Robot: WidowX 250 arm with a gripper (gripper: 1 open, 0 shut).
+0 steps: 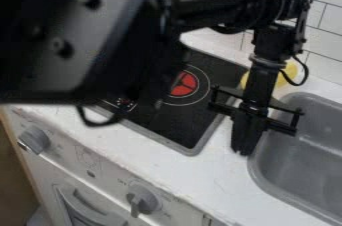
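My gripper (249, 135) hangs low at the right edge of the black stovetop (154, 120), over the white counter beside the sink. A yellow corn cob (285, 76) is mostly hidden behind the arm, with only a small yellow part showing. Whether the gripper's fingers are open, shut or on anything cannot be made out. The upper arm covers much of the top left of the view.
The grey sink (301, 165) lies to the right. White tiles line the back wall. Oven knobs and a handle are on the cabinet front below the counter (187, 175).
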